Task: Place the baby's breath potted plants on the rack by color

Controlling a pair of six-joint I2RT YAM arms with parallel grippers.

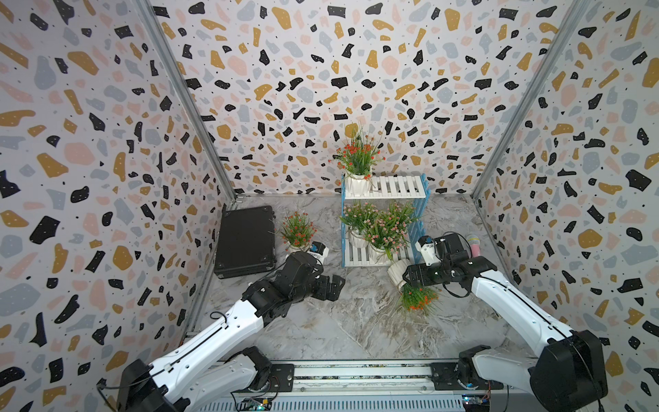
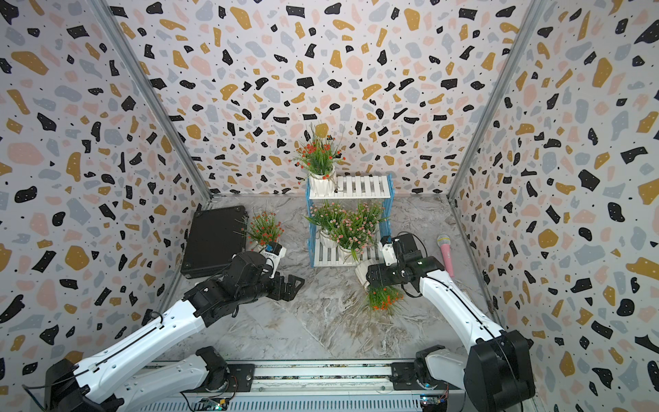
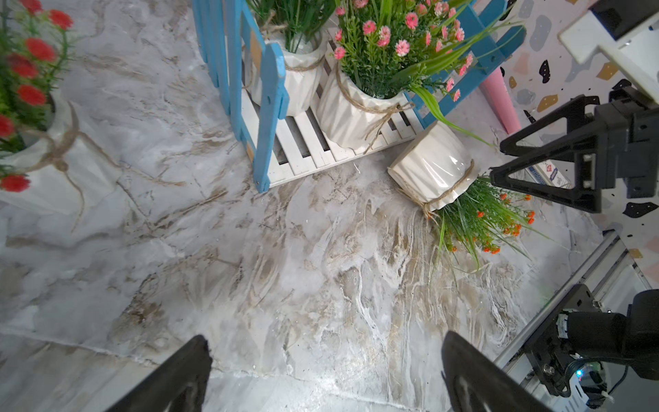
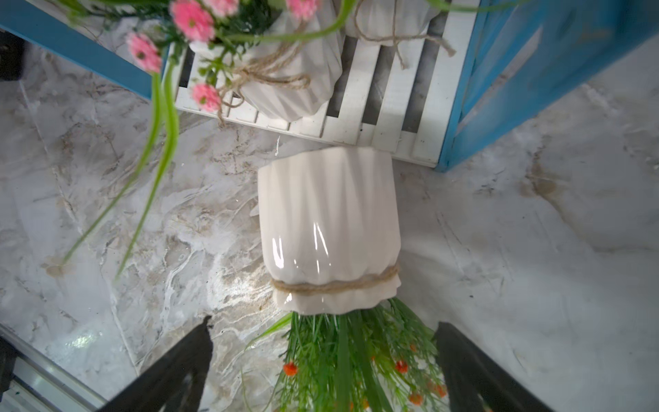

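The orange-flowered potted plant (image 4: pixel 329 219) lies on its side on the table, its base toward the rack's front edge and its flowers toward the robot. Above it my right gripper stands open, fingers spread to either side of the foliage with nothing held. My left gripper is open over bare table. Pink-flowered pots (image 3: pixel 363 110) stand on the lower shelf of the blue and white rack (image 1: pixel 418 189). One red-flowered pot (image 1: pixel 358 182) is on the top shelf, at its left. Another red-flowered pot (image 3: pixel 58 154) stands on the table left of the rack.
A black case (image 1: pixel 245 240) lies at the left. A pink microphone (image 2: pixel 446 254) lies to the right of the rack, and a small box (image 3: pixel 549 173) is partly behind the right gripper. The right half of the top shelf is bare, as is the front middle table.
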